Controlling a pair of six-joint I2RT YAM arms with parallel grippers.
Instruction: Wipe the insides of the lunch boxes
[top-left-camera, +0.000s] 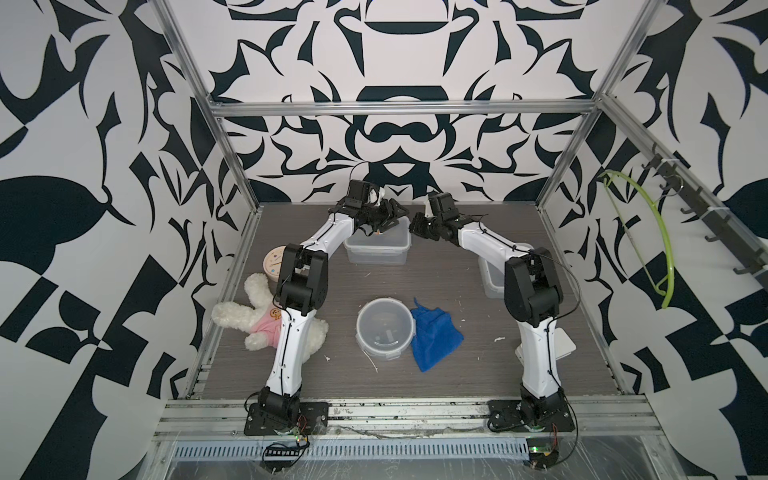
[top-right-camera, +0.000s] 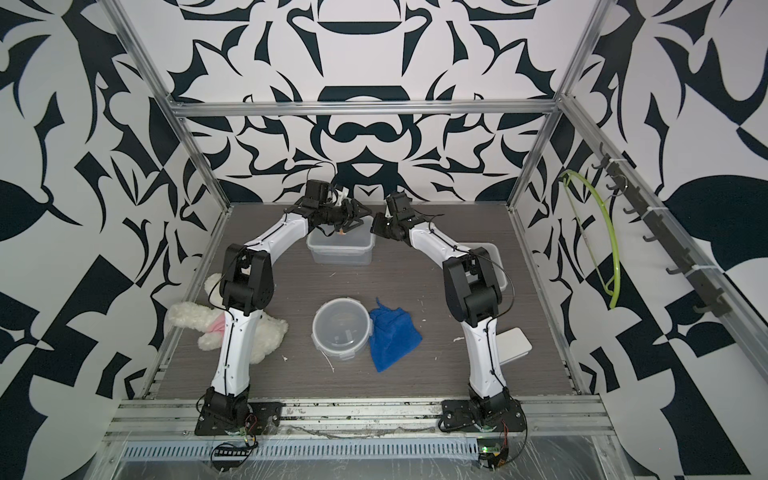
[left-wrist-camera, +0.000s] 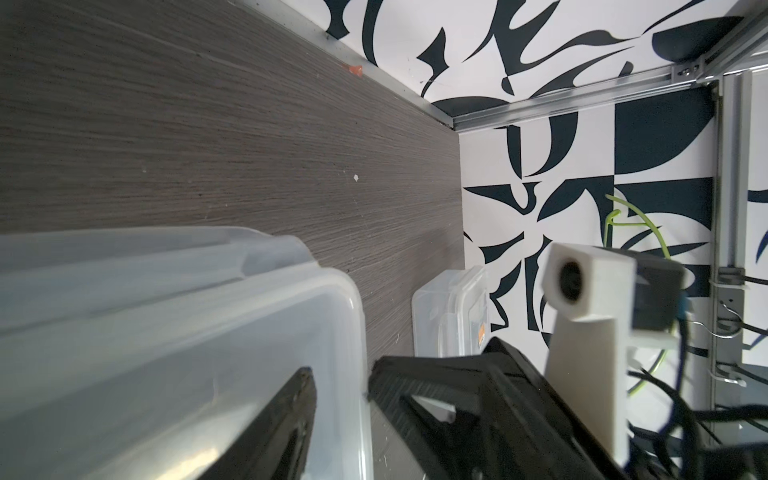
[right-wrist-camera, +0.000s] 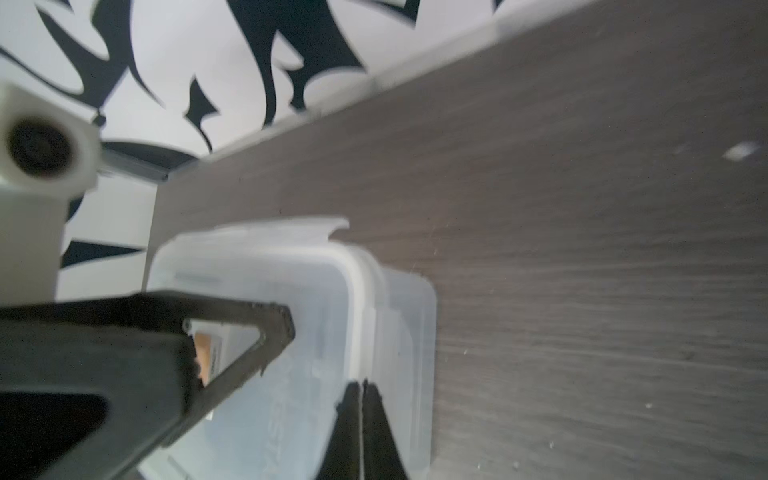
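A rectangular lidded lunch box (top-left-camera: 376, 254) stands at the back middle. My left gripper (top-left-camera: 390, 211) is open over its top, nothing held. My right gripper (top-left-camera: 417, 225) is shut, nothing between its fingers, at the box's right end; the right wrist view shows the shut fingertips at the lid's rim. A round lidded box (top-left-camera: 385, 326) stands at front middle, beside a blue cloth (top-left-camera: 437, 336). Another box (top-right-camera: 492, 257) stands at the right, partly hidden by my right arm.
A white plush toy (top-left-camera: 240, 315) and a round tan container (top-left-camera: 272, 261) lie at the left. A white flat object (top-right-camera: 512, 345) lies at the front right. The middle of the table is clear.
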